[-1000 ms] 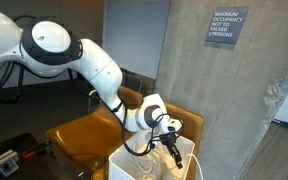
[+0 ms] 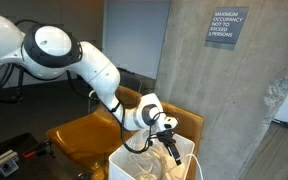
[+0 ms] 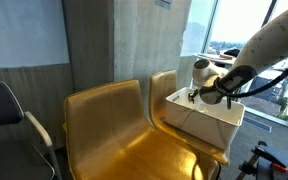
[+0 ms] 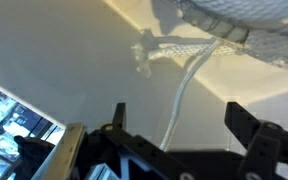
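Observation:
My gripper (image 2: 174, 150) is over the white box (image 2: 121, 166) in the first exterior view, pointing down into it. The wrist view has the gripper open, its dark fingers (image 4: 111, 142) wide apart. A thin white cord (image 4: 174, 112) runs up through the space between them, but neither finger grips it. Beyond lie a pale knotted rope (image 4: 174, 48) and a grey-white woven thing (image 4: 249, 42), its far part cut off by the frame. In the second exterior view, the box (image 3: 212, 126) stands beneath the arm, its inside mostly hidden.
Tan chairs (image 3: 109, 125) stand beside the box, and a dark chair (image 3: 19, 140) is farther left. Behind the box is a concrete wall (image 2: 234, 90). A white cord (image 2: 198, 164) hangs over the box's right side.
The gripper sat slightly lower in the box about a second ago and is a little higher now. The box looks unmoved.

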